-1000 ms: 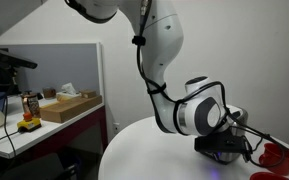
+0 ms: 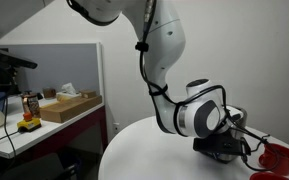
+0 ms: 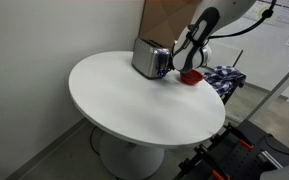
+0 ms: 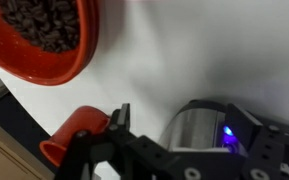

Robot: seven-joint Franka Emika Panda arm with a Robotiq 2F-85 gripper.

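Note:
My gripper appears open in the wrist view, one finger (image 4: 120, 120) on the left and the other on the right. Between and below them shows the rounded end of a silver toaster (image 4: 194, 127), with a blue light beside it. Whether the fingers touch it, I cannot tell. In exterior view 2 the toaster (image 3: 149, 58) stands upright on the white round table, and my gripper (image 3: 172, 67) is close to its right side. From exterior view 1, the arm hides most of the toaster, and the fingers are hard to make out.
A red bowl of dark beans (image 4: 49, 25) and a red mug (image 4: 76, 133) lie near the gripper. Beyond them is a checked cloth (image 3: 224, 78). The left and front of the white table (image 3: 124, 95) are clear.
The arm and gripper have sunk very slightly beside the toaster. Nothing else has visibly moved.

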